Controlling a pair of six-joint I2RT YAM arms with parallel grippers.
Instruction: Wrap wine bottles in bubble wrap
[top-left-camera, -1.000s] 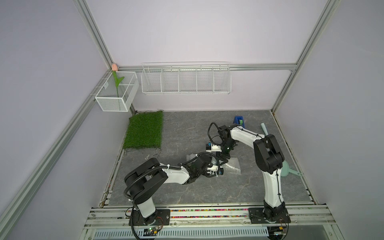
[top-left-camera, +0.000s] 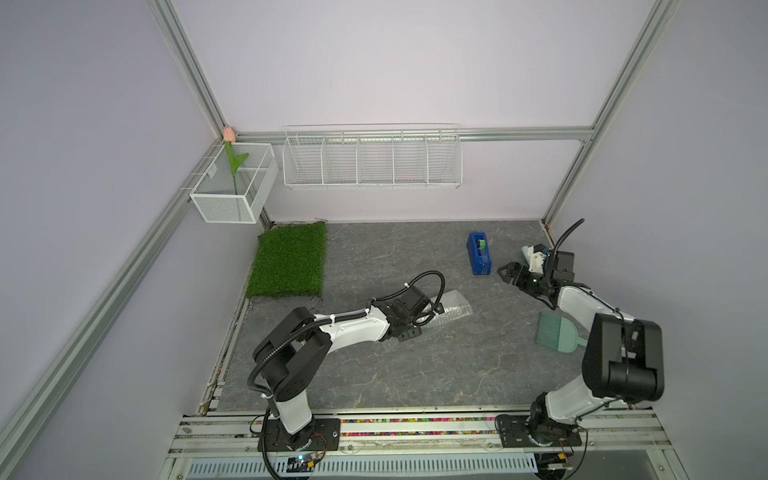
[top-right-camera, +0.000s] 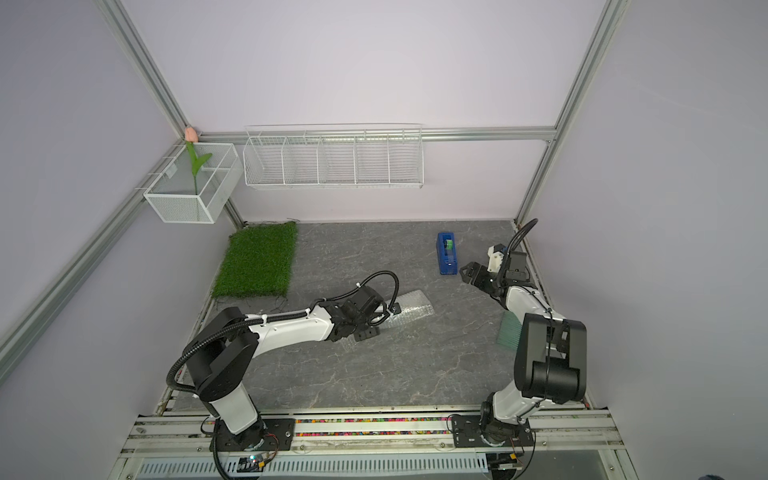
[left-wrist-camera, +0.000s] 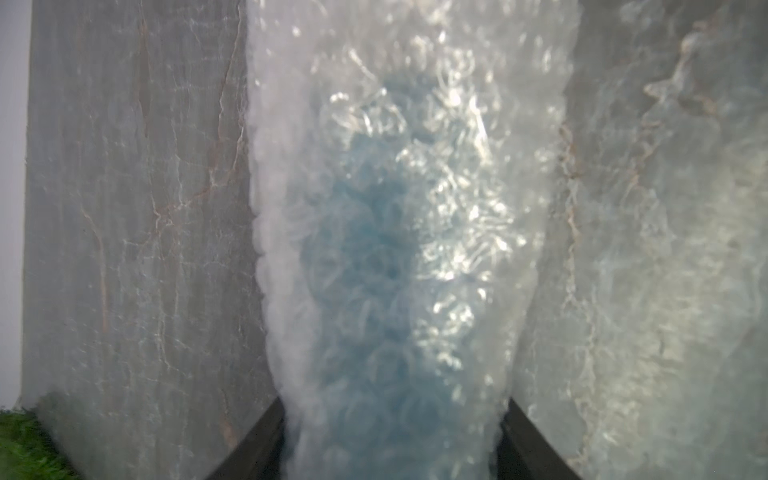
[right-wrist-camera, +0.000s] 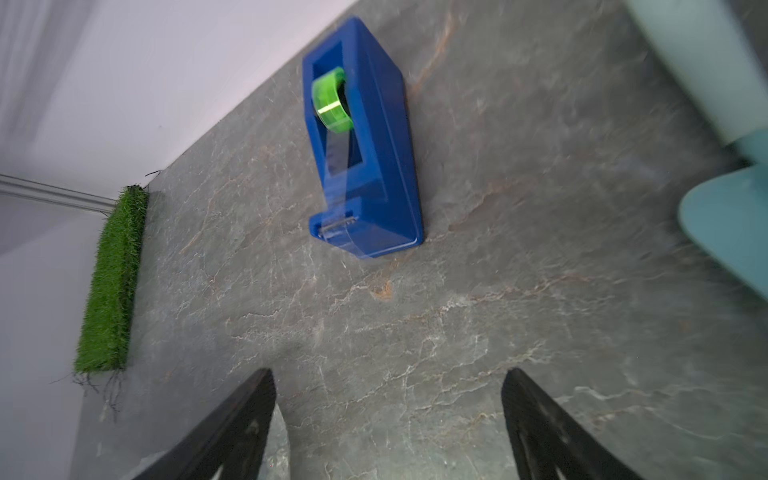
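Note:
A roll of clear bubble wrap (left-wrist-camera: 408, 224) with something pale blue inside fills the left wrist view, held between the fingers of my left gripper; in the top views it lies on the floor at the centre, partly hidden by that gripper, with a flat part (top-left-camera: 452, 304) to the right. My right gripper is part open and empty, above the floor near a blue tape dispenser (right-wrist-camera: 380, 160) with a green roll, which stands upright at the back right.
A green turf mat (top-left-camera: 285, 260) lies at back left. A pale green dustpan (top-left-camera: 552, 332) is at the right, beside my right arm. Wire baskets (top-left-camera: 372, 185) hang on the back and left walls, above the floor.
My right gripper has swung from the bubble wrap to the right, near the dispenser. My left gripper and the wrap have shifted slightly toward the back.

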